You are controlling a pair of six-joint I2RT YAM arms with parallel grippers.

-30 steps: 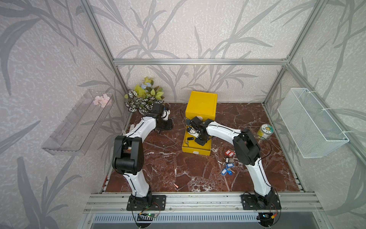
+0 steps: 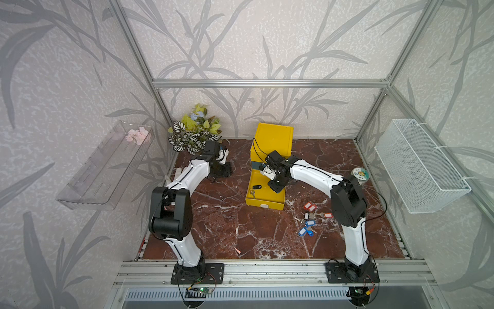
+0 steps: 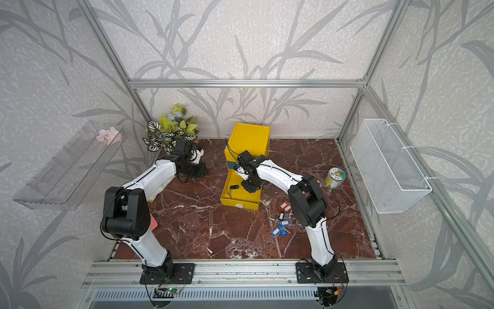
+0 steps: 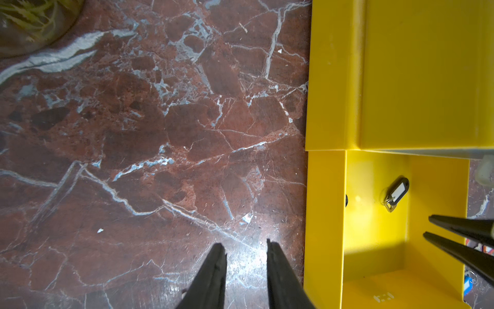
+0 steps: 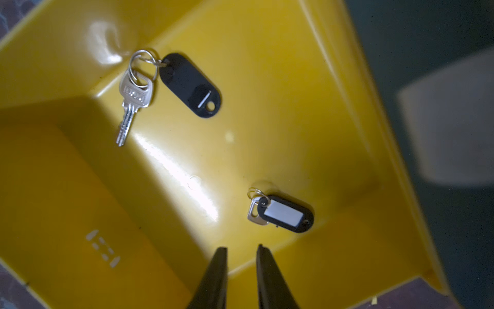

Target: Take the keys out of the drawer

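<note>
The yellow drawer (image 2: 264, 204) is pulled out from its yellow box (image 2: 271, 135). Inside it lie two key sets with black tags: a key (image 5: 133, 95) on a plain tag (image 5: 189, 85) by one wall, and a smaller key with a white-labelled tag (image 5: 283, 212). My right gripper hangs over the drawer, fingertips apart with nothing between them, just beside the labelled set in its view. My left gripper is over bare table left of the drawer, fingertips apart and empty.
Several red and blue key tags (image 2: 307, 229) lie right of the drawer. A round container (image 3: 335, 176) stands at the far right, a plant (image 2: 193, 134) at the back left. The table's middle front is clear.
My right arm and gripper have moved slightly right and upward over the drawer. The left arm has shifted only slightly.
</note>
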